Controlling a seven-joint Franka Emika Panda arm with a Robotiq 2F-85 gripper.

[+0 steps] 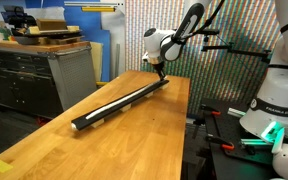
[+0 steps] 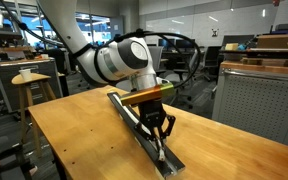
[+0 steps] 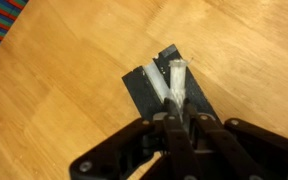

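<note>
A long black bar lies on the wooden table, with a pale strip along part of its length. My gripper points down over one end of this bar. In the wrist view, the dark end of the bar shows beneath my gripper, with a pale strip set in it. A small whitish piece stands out from between my fingers beside that strip, and the gripper appears shut on it. Whether the piece touches the bar is hard to tell.
Bare table spreads on both sides of the bar. A wooden stool stands beyond the table. Another robot arm rises at the right edge, and a grey drawer cabinet is behind the table.
</note>
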